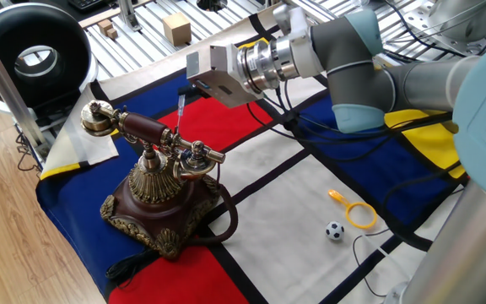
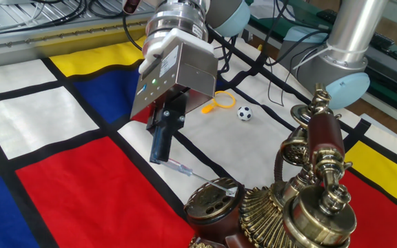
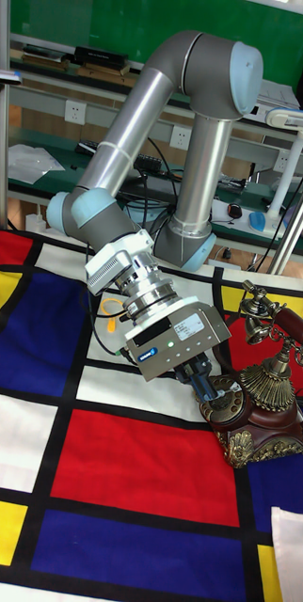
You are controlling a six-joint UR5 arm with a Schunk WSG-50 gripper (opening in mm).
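An old-style brown and gold telephone [image 1: 154,186] stands on the cloth, its handset [image 1: 146,128] on the cradle. In exterior view 2 its round dial [image 2: 209,201] faces my gripper [image 2: 161,153]. The black fingers are shut on a thin screwdriver-like tool [image 2: 178,167] with a clear handle. Its metal shaft slants toward the phone, and the tip lies over the dial's edge; whether it touches cannot be told. From exterior view 1, the tool [image 1: 180,105] shows behind the handset, and the dial is hidden. In exterior view 3 the gripper [image 3: 204,389] is just left of the dial.
A small football [image 1: 334,231] and a yellow-orange ring-shaped toy [image 1: 360,214] lie on the white part of the cloth. Wooden blocks [image 1: 176,29] rest on the slatted metal surface behind. The cloth's red panel [image 3: 142,467] in front of the gripper is bare.
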